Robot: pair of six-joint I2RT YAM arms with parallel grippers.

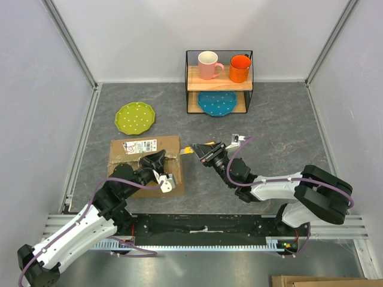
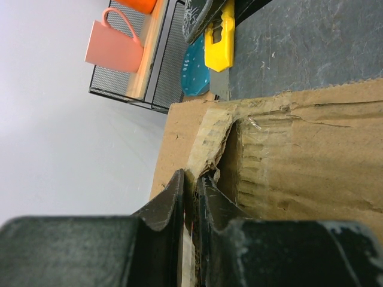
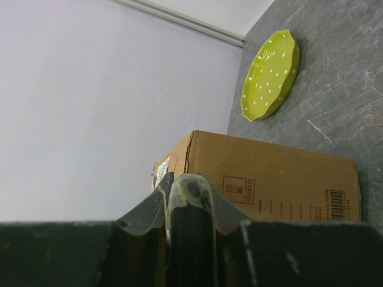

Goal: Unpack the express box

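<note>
The cardboard box (image 1: pixel 170 143) lies at the left of the table, its white label up and its taped seam torn partly open. My left gripper (image 1: pixel 154 160) is over the top and shut on the cardboard edge at the seam (image 2: pixel 206 143). A yellow utility knife (image 2: pixel 220 45) sticks out of my right gripper (image 1: pixel 206 153), which is shut on it beside the box's right side. Its blade (image 2: pixel 219 85) reaches the box edge by the seam's end; contact there cannot be made out. In the right wrist view the dark knife body (image 3: pixel 190 233) fills the fingers.
A green dotted plate (image 1: pixel 134 118) lies behind the box. The rack (image 1: pixel 218 86) at the back holds a pink mug (image 1: pixel 208 64), an orange mug (image 1: pixel 239 69) and a blue plate (image 1: pixel 217 103). Table space behind my right arm is clear. Other cardboard (image 1: pixel 317 281) shows at the bottom right.
</note>
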